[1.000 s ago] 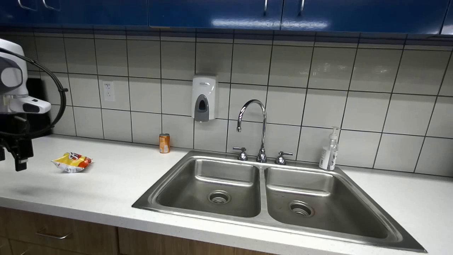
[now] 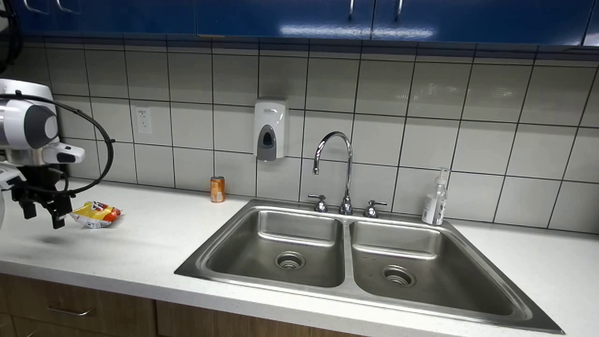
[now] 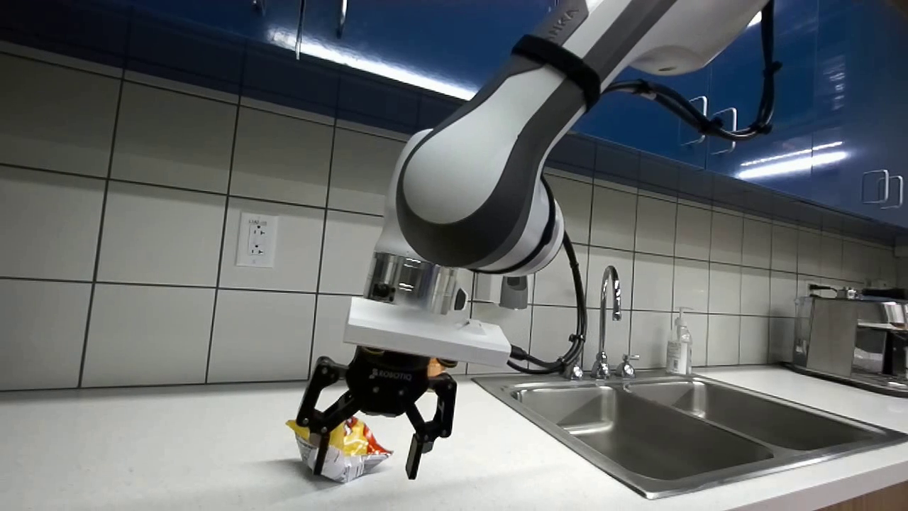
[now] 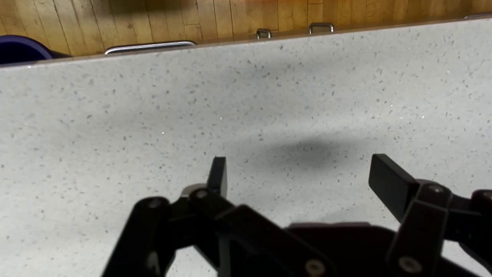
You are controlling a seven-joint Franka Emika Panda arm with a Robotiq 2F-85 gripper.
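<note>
My gripper (image 2: 44, 218) hangs open above the white counter at the far left of exterior view 1, with nothing between its fingers. A yellow, red and white chip bag (image 2: 96, 214) lies crumpled on the counter, just right of the gripper there. In exterior view 2 the chip bag (image 3: 342, 455) is partly covered by one finger, and the gripper (image 3: 366, 464) appears in front of it. Only bare speckled counter (image 4: 276, 115) shows under the gripper in the wrist view; the bag is out of that frame.
An orange can (image 2: 217, 189) stands by the tiled wall. To its right is a double steel sink (image 2: 346, 252) with a tall faucet (image 2: 348, 168). A soap bottle (image 2: 435, 202) stands behind the sink. The counter's front edge runs close by, with drawer handles (image 4: 150, 47) below it.
The arm and gripper have moved right in exterior view 1, bringing the gripper closer to the chip bag. The bag, can and other items have stayed where they were.
</note>
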